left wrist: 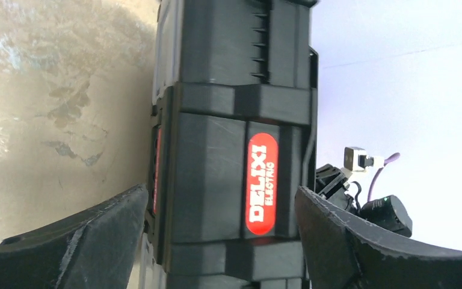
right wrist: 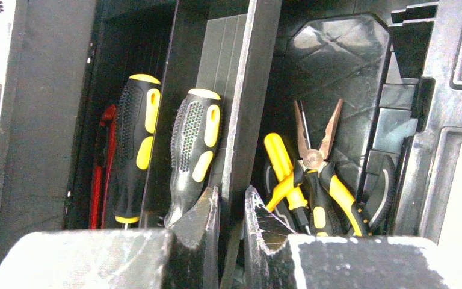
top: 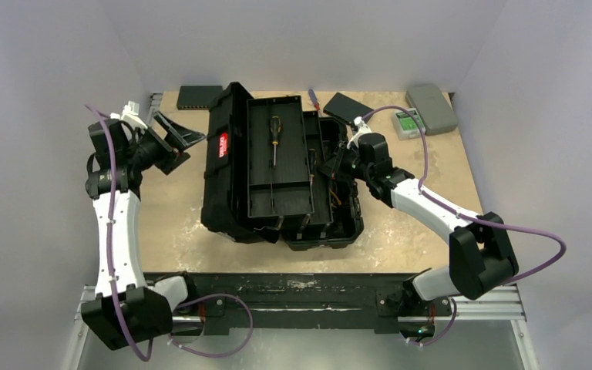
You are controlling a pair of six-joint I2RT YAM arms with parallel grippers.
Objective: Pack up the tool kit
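The black toolbox (top: 227,181) stands in mid-table with its trays fanned out and its lid on the left side. A yellow-and-black screwdriver (top: 275,132) lies in the upper tray (top: 279,204). My right gripper is shut on the wall (right wrist: 245,114) of a tray. Left of that wall lie two screwdrivers (right wrist: 194,141) and a red tool (right wrist: 101,171); on its right, pliers (right wrist: 314,159) and other yellow-handled tools rest in the bottom. My left gripper (top: 190,151) is open beside the lid, whose red label (left wrist: 261,183) shows between its fingers, nothing held.
At the back are a dark flat box (top: 200,97), a blue-handled screwdriver (top: 314,99) and a black flat case (top: 347,108). A grey case (top: 432,108) and a clear-lidded box (top: 407,123) sit back right. The front left tabletop is bare.
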